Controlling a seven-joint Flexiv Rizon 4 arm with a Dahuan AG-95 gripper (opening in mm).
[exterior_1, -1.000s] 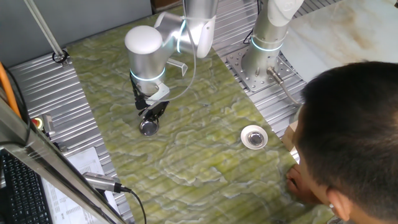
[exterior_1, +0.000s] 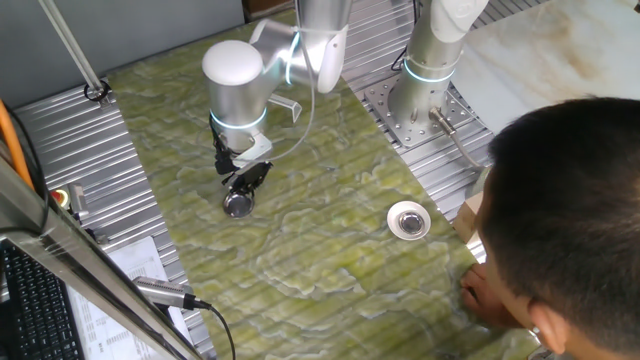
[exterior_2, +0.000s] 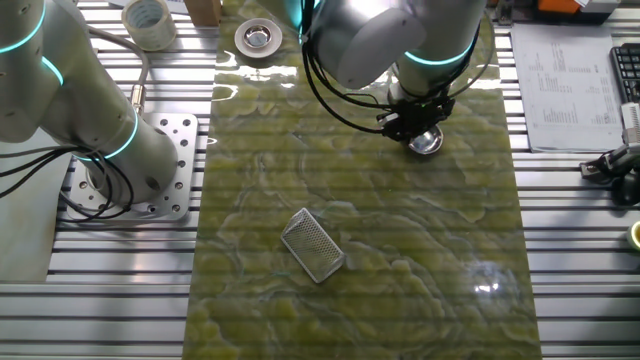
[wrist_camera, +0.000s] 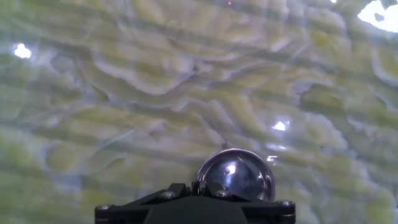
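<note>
A small shiny metal bowl (exterior_1: 238, 206) is at the left part of the green marbled mat, by the fingertips of my gripper (exterior_1: 243, 184). In the wrist view the fingers of my gripper are drawn together at the left rim of the bowl (wrist_camera: 239, 174), and the gripper looks shut on that thin rim. The black gripper body covers the bowl's near part. Exterior view 2 shows the bowl (exterior_2: 426, 141) just beside the gripper (exterior_2: 412, 130). Whether the bowl touches the mat is hard to tell.
A white dish (exterior_1: 396, 222) holding a small metal cup (exterior_1: 411, 222) stands near the mat's right edge. A flat metal grater (exterior_2: 313, 246) lies on the mat. A person (exterior_1: 565, 220) leans in at the right, one hand at the mat. The mat's middle is clear.
The arm and gripper have barely moved; the bowl has shifted very slightly left together with the fingertips. Dish and person look the same.
</note>
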